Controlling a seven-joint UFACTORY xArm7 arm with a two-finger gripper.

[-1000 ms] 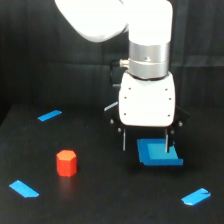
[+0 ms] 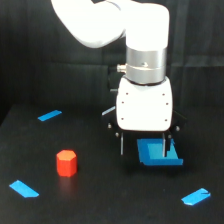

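My white gripper (image 2: 143,148) hangs right of the view's middle, its thin dark fingers wide apart. It stands open, and no object shows gripped between the fingers. Behind and below it is a blue square thing (image 2: 160,160), perhaps a shallow box or tray, partly hidden by the gripper body. Whether the fingertips touch it, I cannot tell. On the left, well clear of the gripper, an orange-red block (image 2: 66,163) with a six-sided outline rests on the dark table.
Flat blue strips lie on the dark table (image 2: 95,200): a back-left strip (image 2: 50,115), a front-left strip (image 2: 24,188) and a front-right strip (image 2: 196,197). Bare table separates the red block from the blue square.
My gripper has shifted slightly left and lower in the view. Its fingers remain apart. The red block, the blue square and the strips have not moved.
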